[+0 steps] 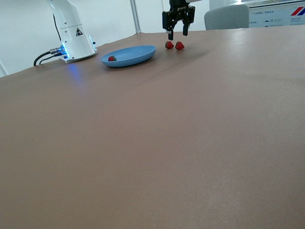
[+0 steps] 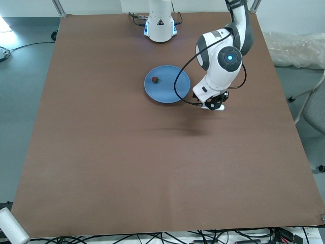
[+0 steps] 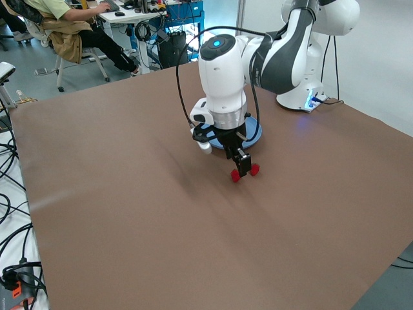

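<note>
My black gripper [image 1: 178,34] stands open just above two strawberries to the right of the blue plate, a left one [image 1: 169,45] and a right one [image 1: 179,46]; in the right view its fingers hang over both red berries [image 3: 254,170]. A third strawberry [image 2: 155,80] lies on the blue plate [image 2: 166,93]. In the left view the gripper's housing [image 2: 213,100] hides the two loose berries. Nothing shows between the fingers in the top view.
The brown tabletop [image 2: 167,168] is clear across its front and middle. The arm's white base [image 2: 160,28] with cables stands at the back, beyond the plate.
</note>
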